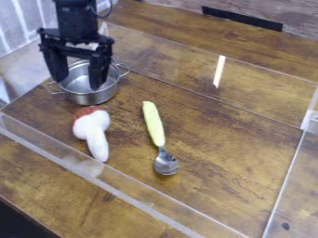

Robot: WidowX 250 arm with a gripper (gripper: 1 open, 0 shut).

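My black gripper (72,54) is over the steel pot (88,91) at the upper left, its fingers open and partly in front of the pot. Below the pot, a white object with a red top (92,132) lies on the wooden table (236,112). To its right lies a spoon with a pale yellow handle (154,125) and a steel bowl end (165,163).
Clear plastic edges run along the left and right of the work area. The wooden surface at the upper right and bottom is largely free, apart from a small white strip (218,69).
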